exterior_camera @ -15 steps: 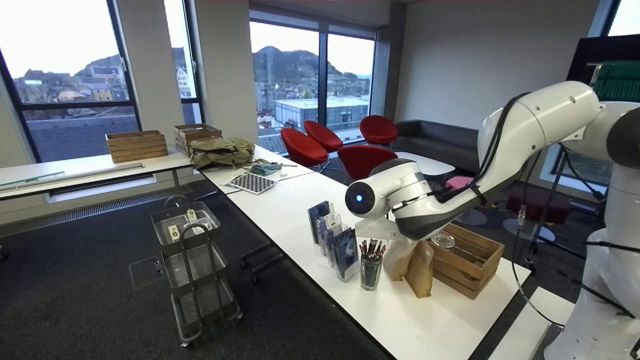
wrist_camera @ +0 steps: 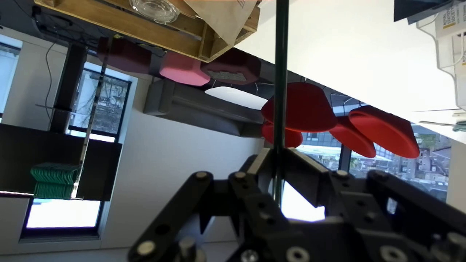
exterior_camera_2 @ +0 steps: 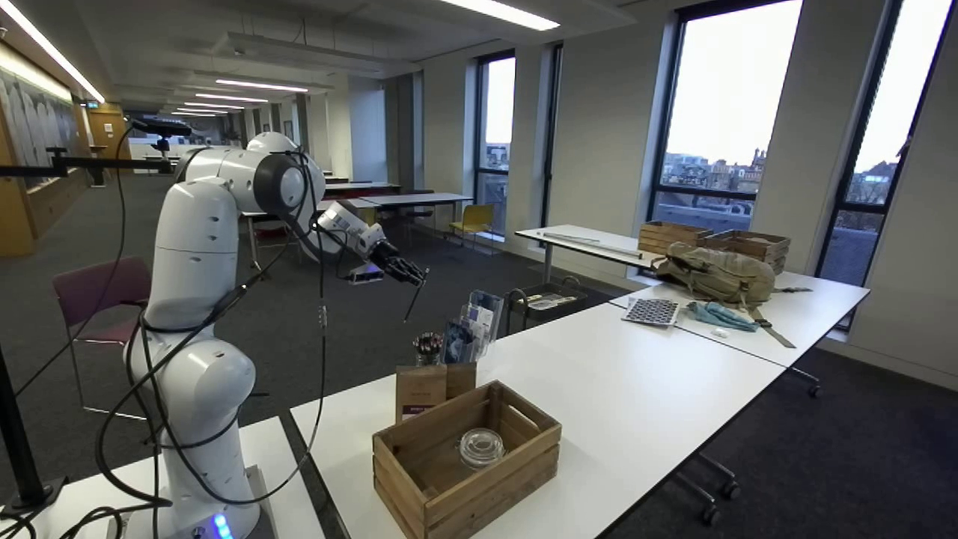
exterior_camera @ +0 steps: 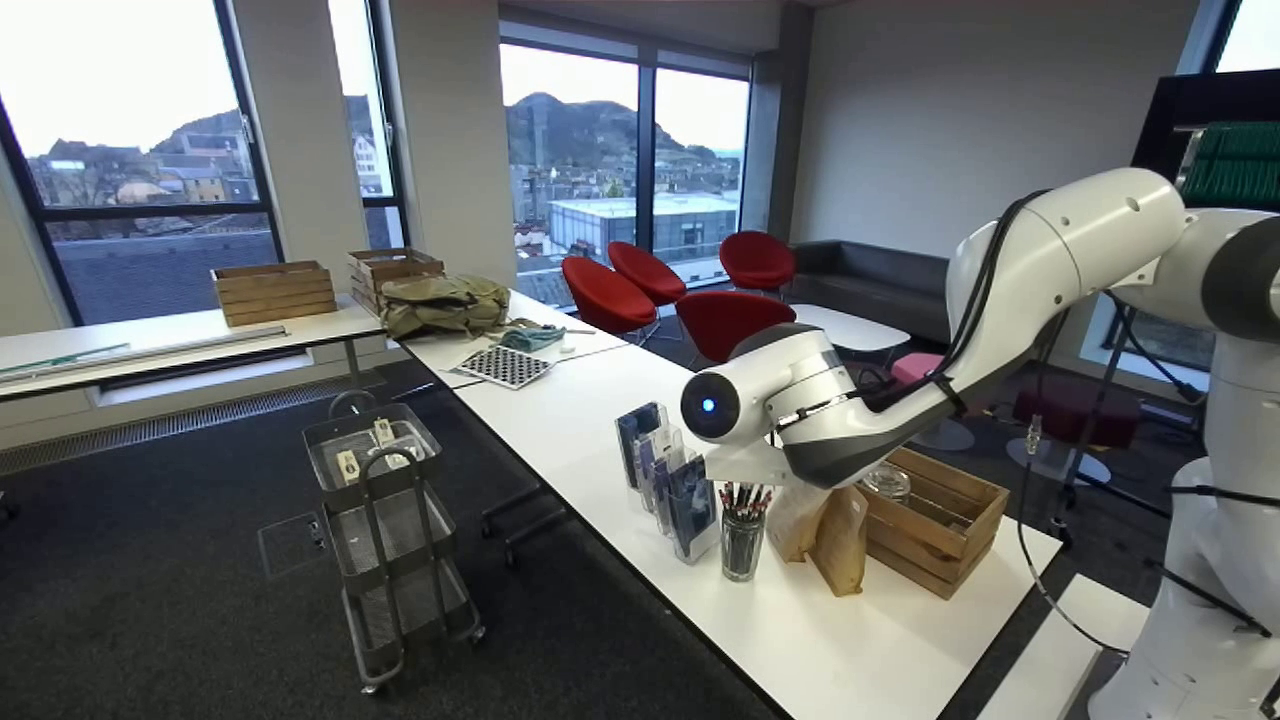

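Note:
A thin dark pencil-like stick (wrist_camera: 281, 78) runs up through the wrist view, pinched between the fingertips of my gripper. From the second exterior view, the gripper (exterior_camera_2: 420, 275) is seen shut on this stick (exterior_camera_2: 412, 304), which hangs at a slant in the air above the table. Below and nearby stands a glass of pencils (exterior_camera_2: 428, 346), also visible in the first exterior view as a clear cup (exterior_camera: 741, 550) holding several dark, red-tipped pencils. In that view the arm's wrist hides the gripper.
Leaflet holders (exterior_camera: 672, 486) stand close beside the pencil glass. Brown paper bags (exterior_camera: 841, 542) and a wooden crate (exterior_camera_2: 492, 507) with a glass container (exterior_camera_2: 481, 448) in it crowd the near end. The white table (exterior_camera_2: 620, 386) is clear along its middle.
In the first exterior view, the arm's wrist has shifted slightly left and a little down. The objects on the table have stayed where they were.

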